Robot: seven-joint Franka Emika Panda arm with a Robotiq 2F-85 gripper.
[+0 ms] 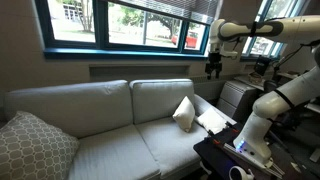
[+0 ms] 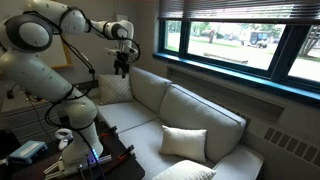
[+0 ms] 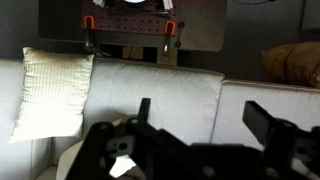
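High above the seat of a light grey sofa (image 1: 95, 110), near the wall, my gripper (image 1: 213, 71) points down. The second exterior view also shows the gripper (image 2: 123, 70) in the air, well clear of the sofa (image 2: 200, 110). In the wrist view its dark fingers (image 3: 146, 112) stand wide apart, and I see nothing held between them. A pale pillow (image 3: 55, 93) lies at the left of that view. Something light lies partly hidden beneath the gripper body at the bottom; I cannot tell what it is.
Several pillows rest on the sofa, including a white one (image 1: 184, 113) and a patterned one (image 1: 37, 147). A dark table (image 3: 60, 58) carries the robot base. Windows (image 2: 230, 45) and a radiator (image 2: 290, 143) line the wall. Open air surrounds the gripper.
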